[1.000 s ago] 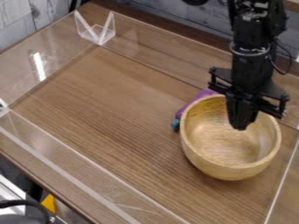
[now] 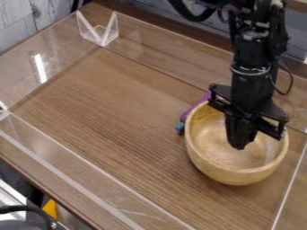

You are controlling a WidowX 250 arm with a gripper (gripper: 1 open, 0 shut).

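The black gripper (image 2: 240,137) points down into a large pale wooden bowl (image 2: 234,169) at the right of the table, its tip inside the bowl's rim over the back part. It looks shut, with nothing visible between its fingers. Behind the bowl's left edge, a purple object (image 2: 193,108) and a small teal item (image 2: 180,128) lie on the wooden surface, partly hidden by the bowl.
The wooden table (image 2: 96,108) is clear across the left and middle. A clear plastic holder (image 2: 99,29) stands at the back left. Cables and a yellow item lie beyond the lower left edge.
The gripper has moved a little lower and toward the left, further into the bowl. The bowl looks unmoved.
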